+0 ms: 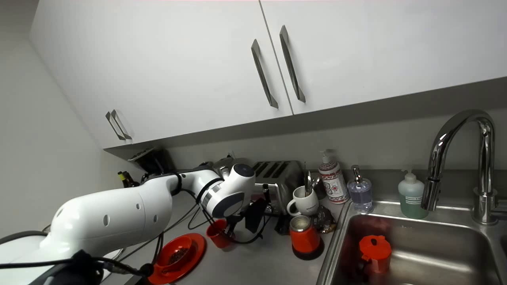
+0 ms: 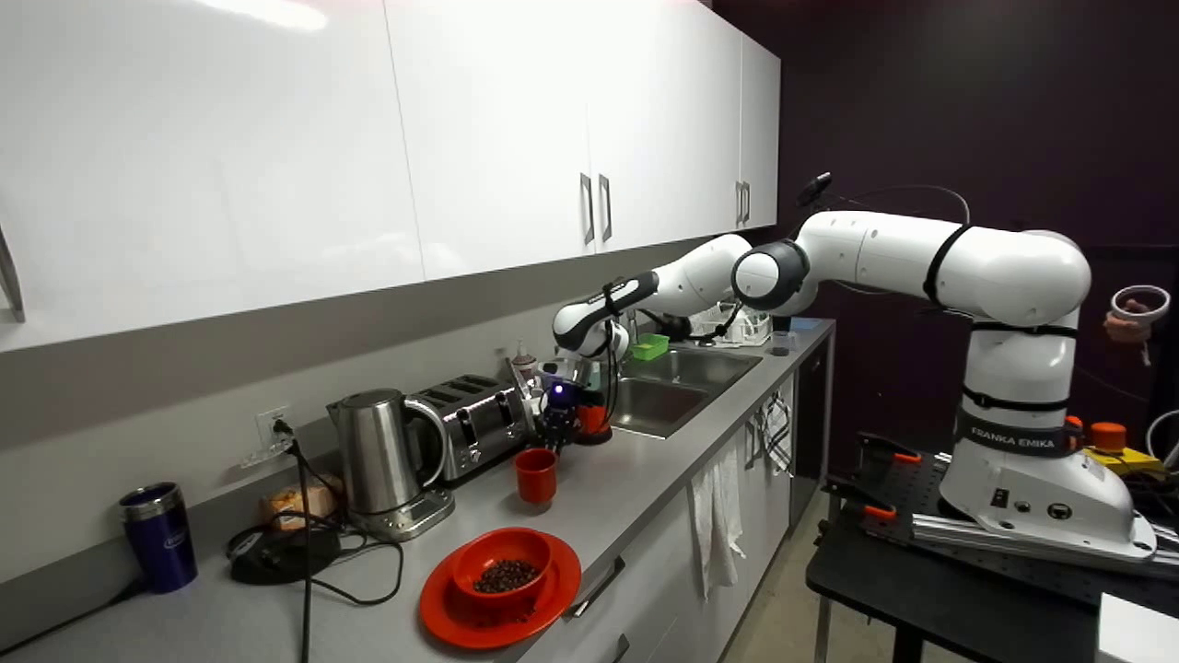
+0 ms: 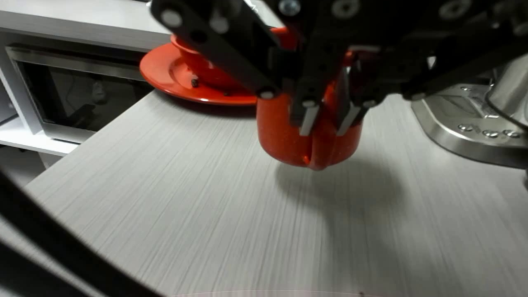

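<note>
A red mug point(image 3: 279, 131) hangs just above the grey counter, its shadow apart from its base in the wrist view. My gripper is shut on the mug's handle, which runs down between the fingers. In exterior view 1 the mug point(image 1: 217, 233) is partly behind the gripper point(image 1: 231, 227); in exterior view 2 the mug point(image 2: 536, 475) is upright, with the gripper point(image 2: 555, 433) on its sink side. I cannot see into the mug.
A red bowl point(image 2: 510, 600) of dark beans sits on a red plate point(image 2: 439, 602) near the counter's front edge. The kettle point(image 2: 373, 453) and toaster point(image 2: 470, 425) line the wall. A red pot base point(image 1: 304, 237) stands beside the sink point(image 1: 442, 237).
</note>
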